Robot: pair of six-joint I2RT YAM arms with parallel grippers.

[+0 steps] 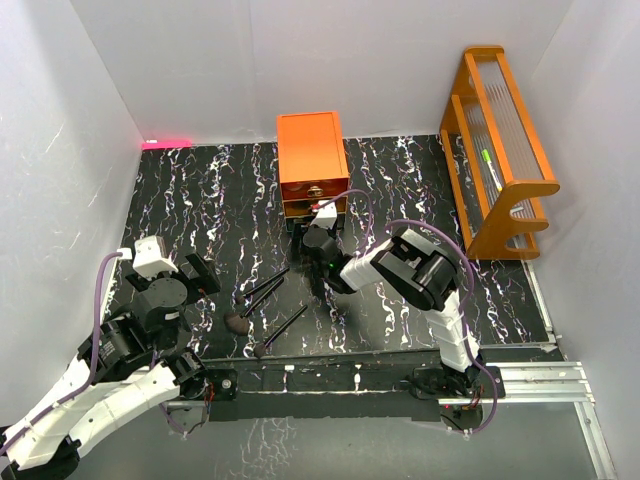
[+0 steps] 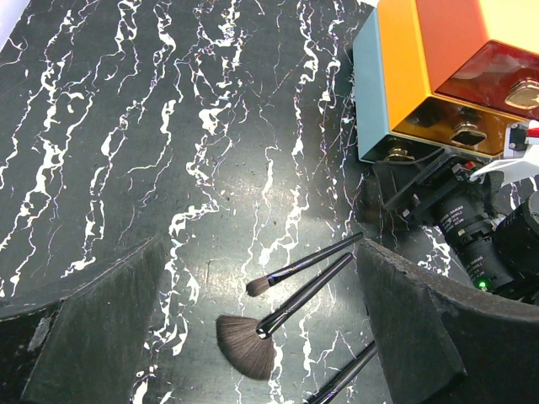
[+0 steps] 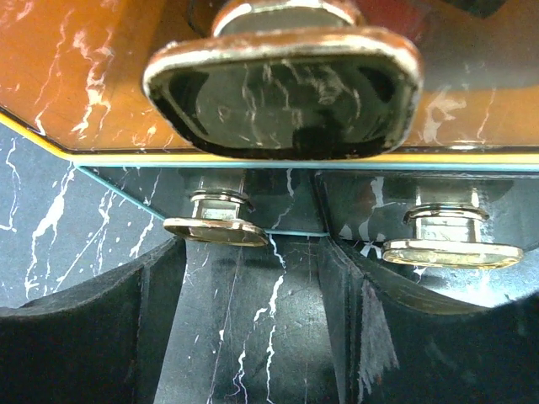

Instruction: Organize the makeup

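Observation:
An orange drawer cabinet (image 1: 310, 150) stands at the back of the table, with shut drawers and metal knobs on its front. My right gripper is low against that front, its fingers part open. The bottom-left drawer's knob (image 3: 216, 220) lies between the fingertips, a gap showing only on its right side; the bottom-right knob (image 3: 453, 240) is outside them. Three makeup brushes lie on the table: a fan brush (image 2: 246, 345), a slim brush (image 2: 303, 265) and another dark brush (image 1: 280, 332). My left gripper (image 1: 168, 270) stands open and empty over the left side.
A wooden rack (image 1: 505, 150) with ribbed clear panels stands at the right, a green-tipped item (image 1: 490, 168) inside. Something pink (image 1: 166, 144) lies by the back left corner. The back left tabletop is otherwise clear.

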